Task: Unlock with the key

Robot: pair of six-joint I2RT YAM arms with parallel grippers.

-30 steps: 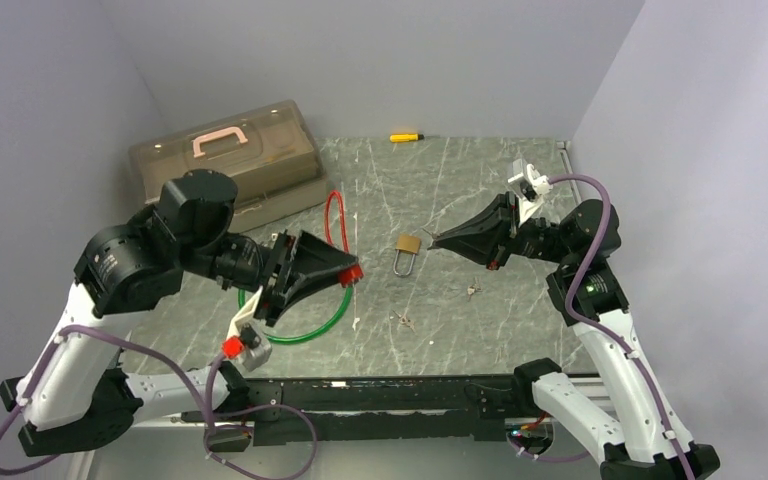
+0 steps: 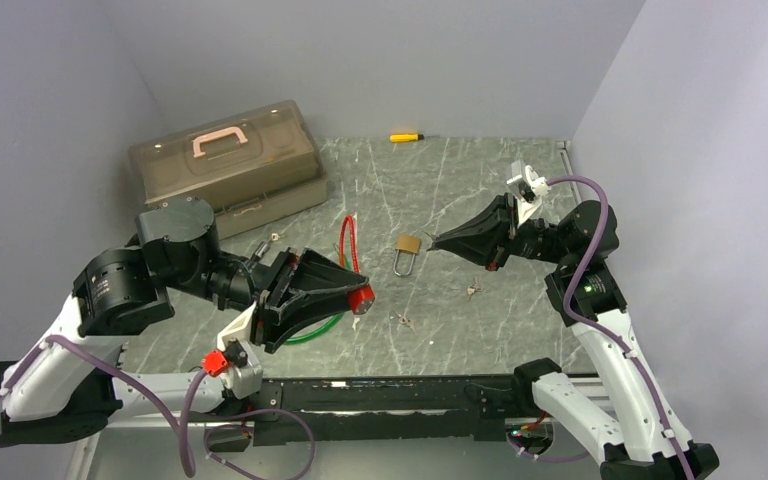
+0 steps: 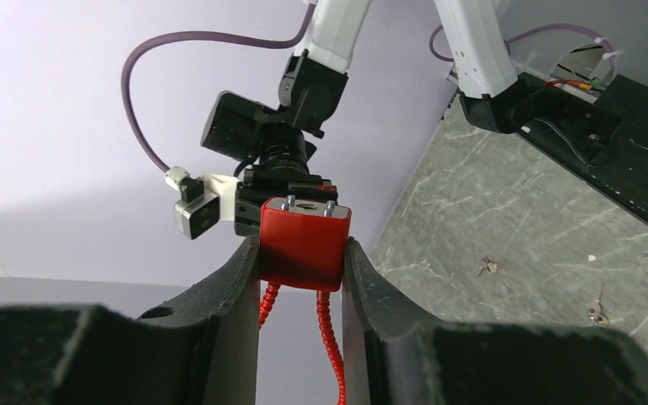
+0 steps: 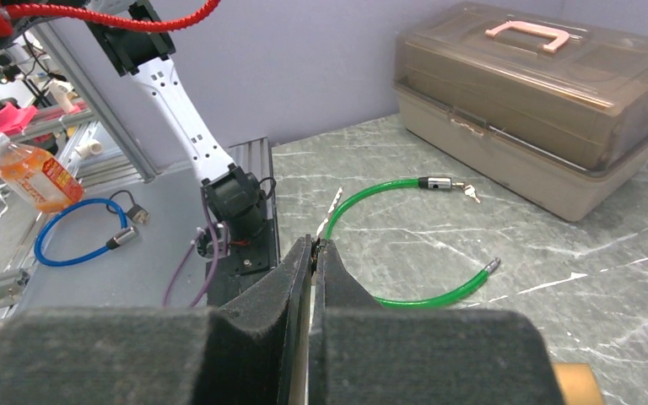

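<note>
A red lock [image 2: 360, 299] with a red coiled shackle is gripped by my left gripper; in the left wrist view its body [image 3: 302, 240] stands between the fingertips, a keyhole on the upper face. My right gripper [image 2: 430, 243] faces it from the right, shut on a slim silver key [image 4: 329, 211], which points up from the fingertips in the right wrist view. The two grippers are apart. A brass padlock [image 2: 408, 245] lies on the marble surface between them, with loose keys [image 2: 404, 323] nearby.
A translucent toolbox [image 2: 230, 170] stands at the back left. A green cable lock [image 4: 439, 299] lies beneath the left arm, a yellow screwdriver [image 2: 405, 137] at the back wall. Walls bound the back and sides; the surface is fairly clear around the right gripper.
My left gripper has moved toward the front and slightly right with the red lock in it, over the last second. The right gripper has hardly moved.
</note>
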